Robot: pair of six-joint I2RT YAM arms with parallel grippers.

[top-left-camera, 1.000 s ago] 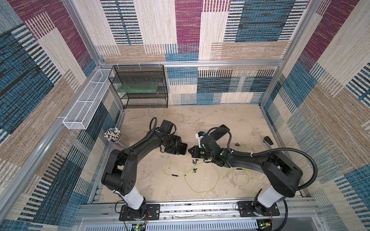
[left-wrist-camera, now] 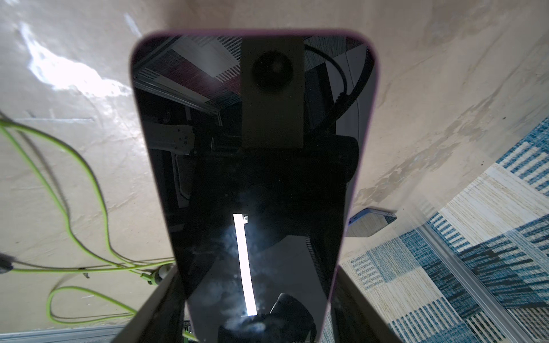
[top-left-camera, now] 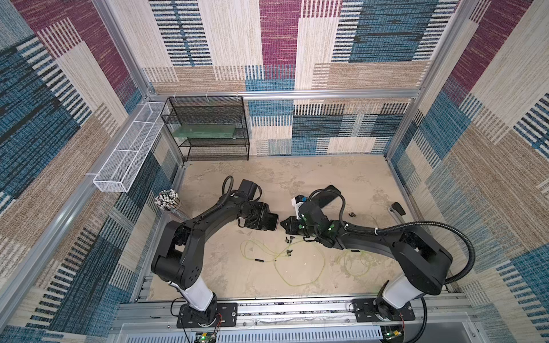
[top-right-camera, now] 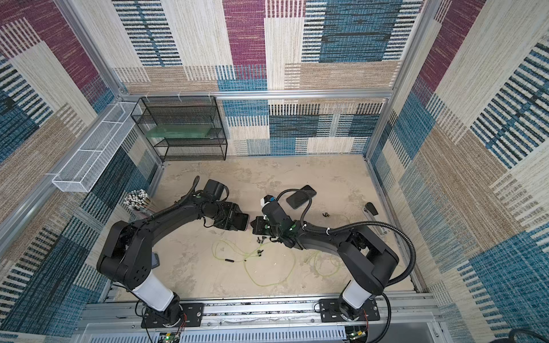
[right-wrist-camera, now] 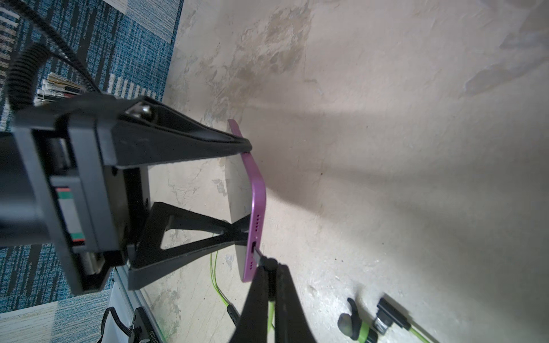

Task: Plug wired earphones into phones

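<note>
A purple-edged phone (right-wrist-camera: 257, 197) is held by my left gripper, its fingers gripping the two long sides. Its dark screen (left-wrist-camera: 257, 188) fills the middle of the left wrist view. My right gripper is shut on a black earphone plug (right-wrist-camera: 269, 265), from which a lime-green cable (right-wrist-camera: 271, 314) trails. The plug's metal tip points at the small port (right-wrist-camera: 254, 247) in the phone's bottom edge and appears to meet it. Whether the tip is inside cannot be told. In the top left view, the phone (top-left-camera: 271, 221) faces the right gripper closely.
Loose green earphone cable (top-left-camera: 300, 284) lies on the table below the grippers, with an earbud (right-wrist-camera: 346, 324) near the right one. A second dark phone (top-right-camera: 301, 197) rests behind the right arm. At the back left stands a black mesh rack (top-left-camera: 206, 128).
My right gripper has shifted very slightly to the right, away from the phone, compared with about a second ago. The left arm and its phone look nearly still.
</note>
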